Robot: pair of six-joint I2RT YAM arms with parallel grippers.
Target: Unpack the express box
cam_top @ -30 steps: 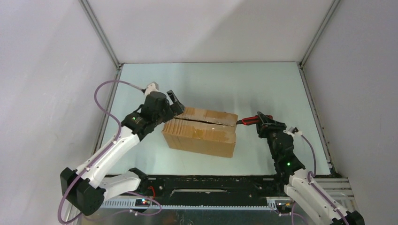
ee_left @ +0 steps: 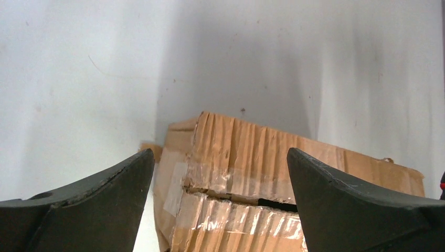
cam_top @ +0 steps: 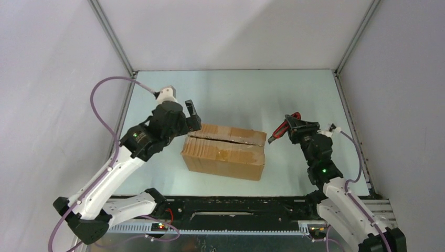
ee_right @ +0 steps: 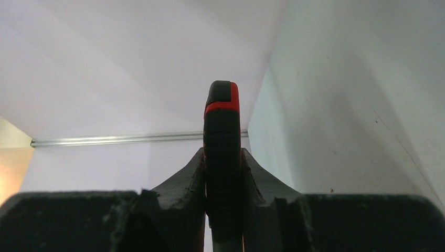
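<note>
A brown cardboard box (cam_top: 223,163) lies mid-table, a dark slit running along the seam between its top flaps. In the left wrist view, clear tape shows on the box's (ee_left: 241,142) end and torn edges along the slit. My left gripper (cam_top: 194,113) is open above the box's left end, with nothing between its fingers. To the right of the box, my right gripper (cam_top: 295,126) is shut on a red and black utility knife (cam_top: 281,131). The knife's tip points down-left, slightly apart from the box's right end. The right wrist view shows the knife's handle (ee_right: 223,136) upright between the fingers.
The pale table (cam_top: 231,86) is bare behind the box and on both sides. White walls (cam_top: 231,31) enclose the back and sides. Along the front edge runs a dark recess (cam_top: 278,212).
The knife has swung to a steeper tilt and come away from the box's right end.
</note>
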